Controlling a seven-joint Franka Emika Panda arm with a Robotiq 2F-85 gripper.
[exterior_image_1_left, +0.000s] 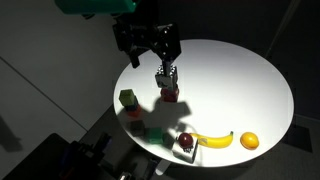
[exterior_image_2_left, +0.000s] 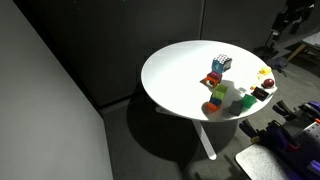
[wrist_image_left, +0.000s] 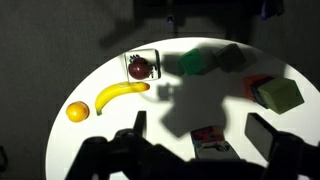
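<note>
My gripper is open, with its two dark fingers (wrist_image_left: 262, 134) spread wide in the wrist view. Below and between them, toward the bottom of that view, a dark-patterned block (wrist_image_left: 212, 142) lies partly in shadow. From exterior view 1, the arm hangs over a stack made of a checkered cube (exterior_image_1_left: 168, 80) on a red block (exterior_image_1_left: 170, 96). The hand covers part of that cube there; whether it touches cannot be told. A second stack has a green block (exterior_image_2_left: 220, 90) above an orange-red one (exterior_image_2_left: 214, 103).
On the round white table (exterior_image_1_left: 240, 90) are a banana (exterior_image_1_left: 213, 141), an orange (exterior_image_1_left: 249, 140), a small box (wrist_image_left: 135, 58) with a dark red ball (wrist_image_left: 140, 69) on it, a green cube (exterior_image_1_left: 154, 135) and a dark cube (exterior_image_1_left: 137, 128). The table's far side is clear.
</note>
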